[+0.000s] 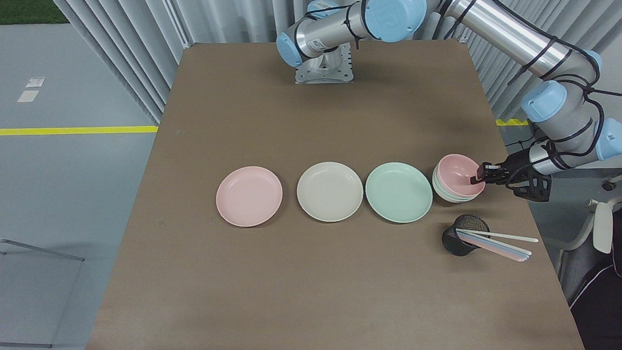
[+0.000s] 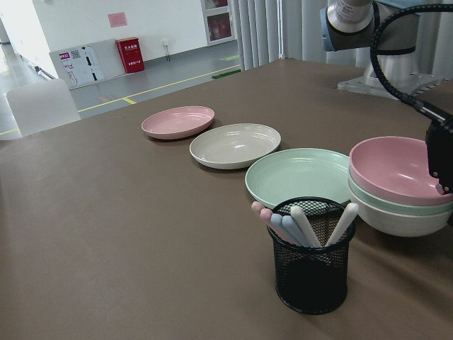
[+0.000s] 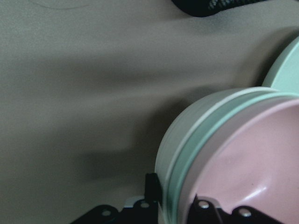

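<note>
Three nested bowls, pink [image 1: 453,172] inside mint [image 2: 396,209] inside white [image 2: 396,225], sit right of the mint plate [image 1: 399,192]. In the wrist view my gripper straddles the near walls of the bowl stack [image 3: 208,135], one finger outside and one inside the pink bowl, shut on them. Left of the mint plate lie a cream plate [image 1: 329,191] and a pink plate [image 1: 249,196] in a row.
A black mesh cup [image 1: 457,239] with pink, blue and white utensils stands in front of the bowls. My arm's base [image 1: 323,70] is at the back of the table [image 1: 309,280], whose front and middle back are clear.
</note>
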